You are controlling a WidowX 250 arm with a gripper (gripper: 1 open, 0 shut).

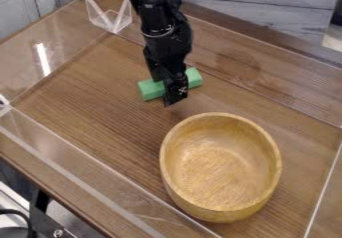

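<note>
My black gripper [170, 88] reaches down from the top of the view onto a green block [189, 78] on the wooden table, left of centre. Its fingers are at the block, which they partly hide; I cannot tell whether they grip it.
A large yellow bowl [219, 187] sits in the lower front right. The wooden table [80, 112] is clear to the left and at the back right. A pale wall stands at the back right, and a black cable lies at the lower left edge.
</note>
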